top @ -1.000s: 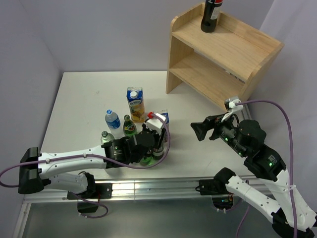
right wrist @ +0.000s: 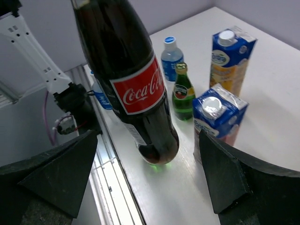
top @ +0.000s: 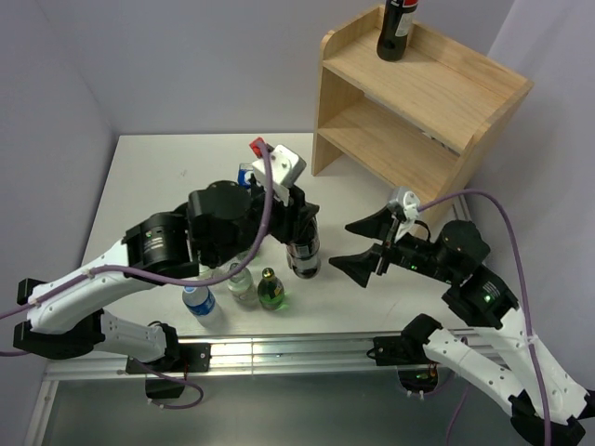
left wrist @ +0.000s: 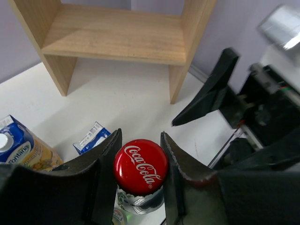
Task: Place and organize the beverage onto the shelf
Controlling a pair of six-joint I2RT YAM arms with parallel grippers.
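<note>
My left gripper (top: 296, 209) is shut on a Coca-Cola bottle (right wrist: 140, 98), raised over the front of the table; its red cap (left wrist: 140, 166) sits between the fingers. My right gripper (top: 358, 246) is part open, facing that bottle, with nothing between its fingers. Around it stand a green bottle (top: 271, 293), water bottles (top: 197, 299) and juice cartons (right wrist: 219, 117), partly hidden by the left arm in the top view. The wooden shelf (top: 418, 84) stands at the back right, with a dark cola bottle (top: 395, 28) on its upper board.
The lower shelf board (top: 376, 144) is empty. Bare table (left wrist: 126, 93) lies in front of the shelf. The table's front edge and rail (top: 288, 348) run below both arms.
My left gripper has risen with the Coca-Cola bottle. My right gripper has moved left toward it, its fingers spreading wider.
</note>
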